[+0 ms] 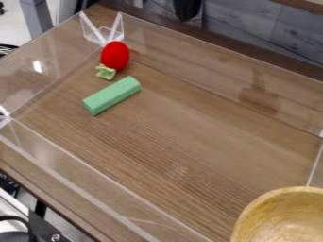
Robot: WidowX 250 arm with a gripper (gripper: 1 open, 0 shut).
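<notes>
A red object [115, 55] with a pale green piece at its lower end lies on the wooden table toward the back left. Below it is a green block [111, 95], lying diagonally. A dark shape at the top edge, above the table's back, appears to be the tip of my gripper [187, 11]; it is mostly cut off, so its fingers cannot be made out.
A yellow bowl [278, 217] sits at the lower right corner. A clear, V-shaped plastic object [101, 32] stands behind the red one. A grey back wall [252, 38] borders the table. The middle of the table is clear.
</notes>
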